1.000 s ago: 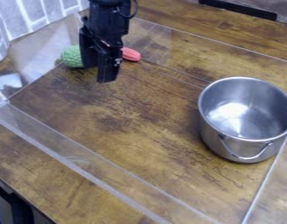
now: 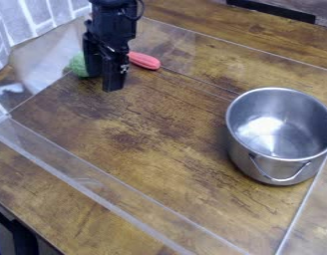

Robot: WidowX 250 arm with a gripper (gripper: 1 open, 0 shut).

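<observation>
My black gripper [image 2: 105, 70] hangs at the upper left of the camera view, low over the wooden board. Just behind it on the left is a green object [image 2: 77, 65], partly hidden by the gripper. A pink elongated object [image 2: 144, 61] lies to the right of the gripper. A large steel pot [image 2: 278, 134] with a wire handle stands on the right side. Whether the fingers are open or shut is hard to make out.
Clear plastic walls [image 2: 87, 179] border the board at left and front. A white cloth or curtain [image 2: 20, 25] is at the back left. The middle and front of the board are free.
The gripper has shifted slightly left, covering more of the green object. The pot and pink object have stayed in place.
</observation>
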